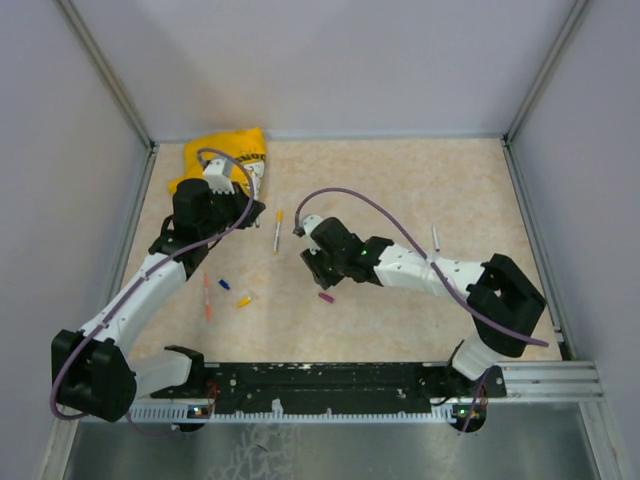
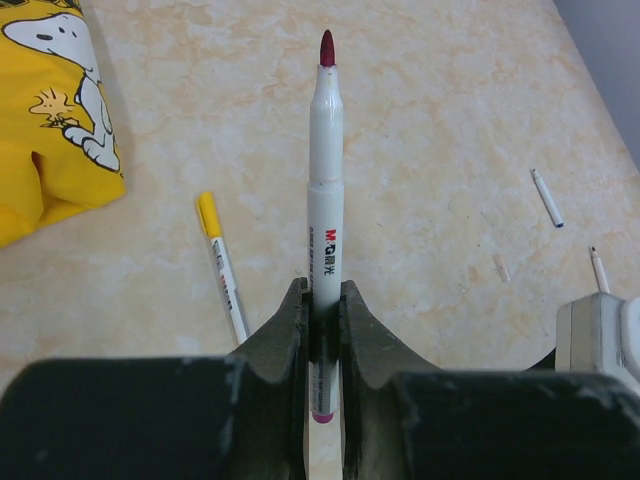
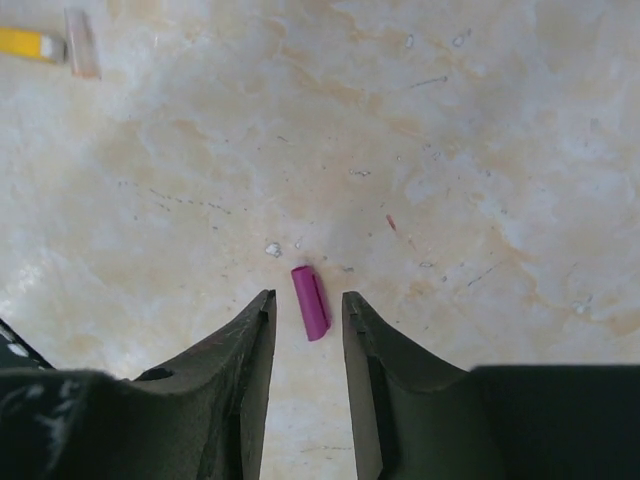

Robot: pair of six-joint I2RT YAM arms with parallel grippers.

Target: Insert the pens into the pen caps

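Observation:
My left gripper is shut on a white pen (image 2: 326,200) with a magenta tip, held level with the tip pointing to the back, at the upper left of the table. A magenta cap (image 3: 310,302) lies on the table just beyond the fingertips of my right gripper, which stands open above it with nothing between its fingers. A yellow-capped pen (image 2: 222,264) lies right of the left gripper. A blue cap (image 1: 224,284), a yellow cap (image 1: 243,301) and an orange pen (image 1: 207,297) lie at the lower left in the top view.
A yellow Snoopy bag (image 1: 223,144) sits at the back left. White pens (image 2: 547,198) lie on the right side. The back middle of the table is clear.

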